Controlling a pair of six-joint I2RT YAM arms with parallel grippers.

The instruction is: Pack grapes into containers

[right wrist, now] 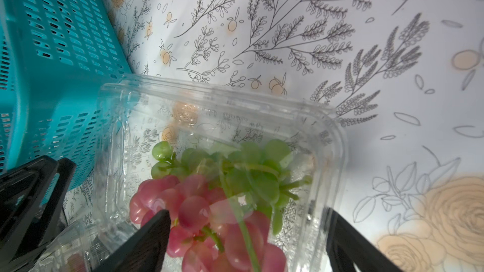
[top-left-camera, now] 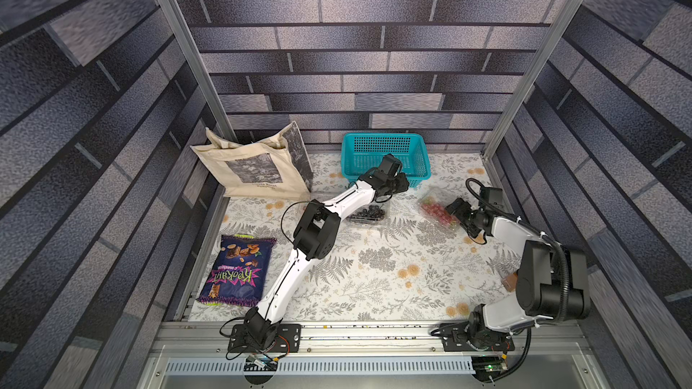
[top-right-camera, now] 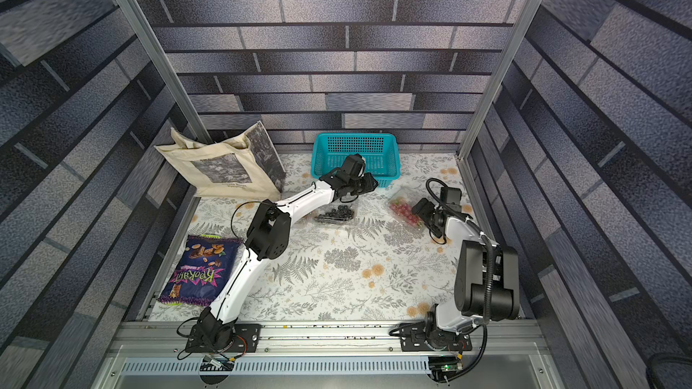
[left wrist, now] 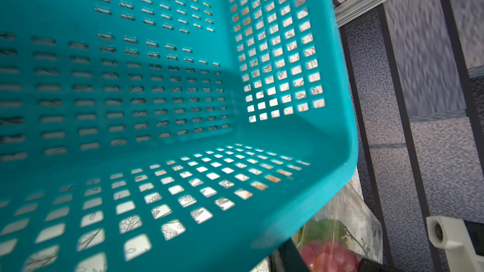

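Observation:
A clear container with red and green grapes (right wrist: 196, 211) sits right of the teal basket (top-left-camera: 360, 170). My right gripper is open above it, its fingers (right wrist: 151, 241) spread at the near edge of the right wrist view. Left of centre is a clear container of dark grapes (top-left-camera: 369, 214), partly covered by my left arm. My left gripper (top-left-camera: 402, 184) is low at the basket's front wall. The basket hides its fingertips in the left wrist view, and its finger gap is unclear elsewhere.
A cream cloth bag (top-left-camera: 256, 169) stands at the back left. A dark blue snack packet (top-left-camera: 239, 270) lies at the left edge. The front middle of the table is clear.

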